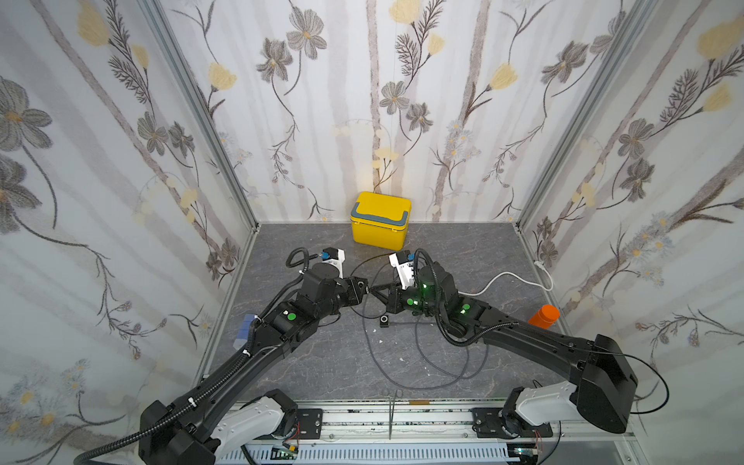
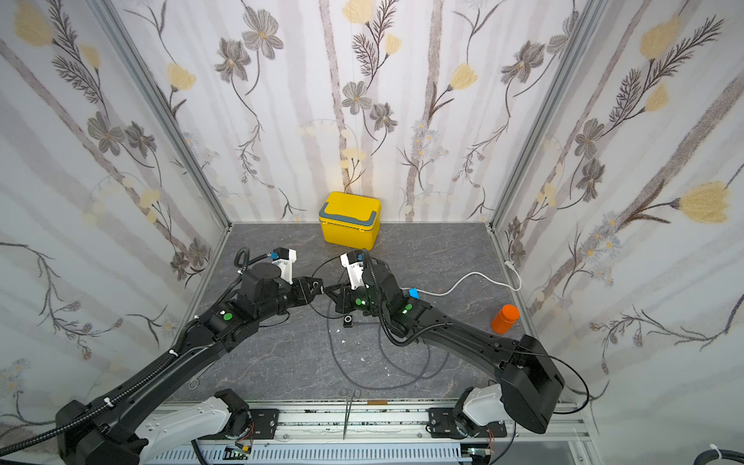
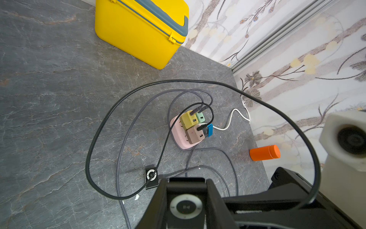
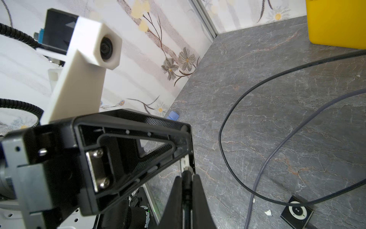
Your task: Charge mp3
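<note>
In the left wrist view, a small black mp3 player [image 3: 186,207] with a white ring is clamped between the fingers of my left gripper [image 1: 364,287]. My right gripper is shut on the slim black plug [image 4: 186,178] of a black cable [image 3: 198,81]. Both grippers meet nearly tip to tip above the middle of the table. A pale bit shows at the plug's end, right by the left fingertips; whether it sits in the player cannot be told. The cable loops back to the charging block [image 3: 176,131] with yellow, green and pink adapters.
Another black player [image 3: 151,183] lies on the table beside a grey cable. A yellow box [image 1: 379,232] stands at the back, an orange bottle [image 1: 545,316] at the right edge. Grey cables spread over the front middle; the table's left is mostly clear.
</note>
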